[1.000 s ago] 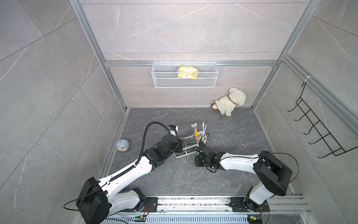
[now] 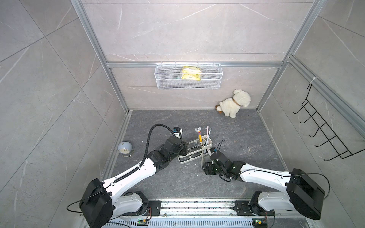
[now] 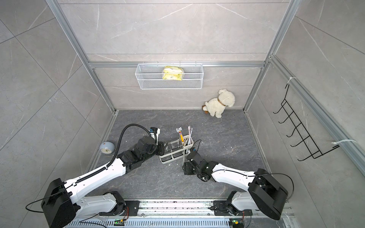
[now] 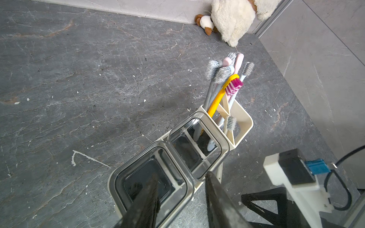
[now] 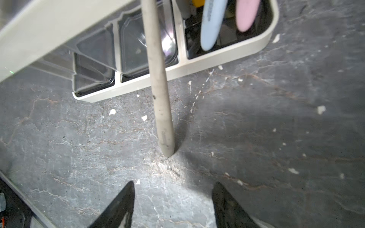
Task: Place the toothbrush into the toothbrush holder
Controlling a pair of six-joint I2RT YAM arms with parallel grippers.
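Observation:
The toothbrush holder (image 4: 249, 120), pale with clear-covered compartments, stands mid-table with several toothbrushes in its right end. One beige toothbrush (image 5: 161, 98) leans outside its front, handle tip down near the table. A small brush head (image 4: 230, 123) shows among the holder's right dividers in the left wrist view; whether it belongs to the beige handle is unclear. My left gripper is part open over the holder's clear compartments; contact with its rim cannot be told. Open and empty, my right gripper is apart from the beige handle, just beyond its tip.
A white plush toy (image 2: 232, 103) sits at the back right. The round grey-blue object (image 2: 124, 147) stands far left. A wire basket (image 2: 188, 84) hangs at the back and a black hook rack (image 2: 321, 127) on the right wall. Table behind the holder is clear.
My right gripper has moved to the right and slightly toward the front, uncovering the beige handle beside the holder. My left arm has hardly moved. The holder sits slightly nearer the front than a second ago.

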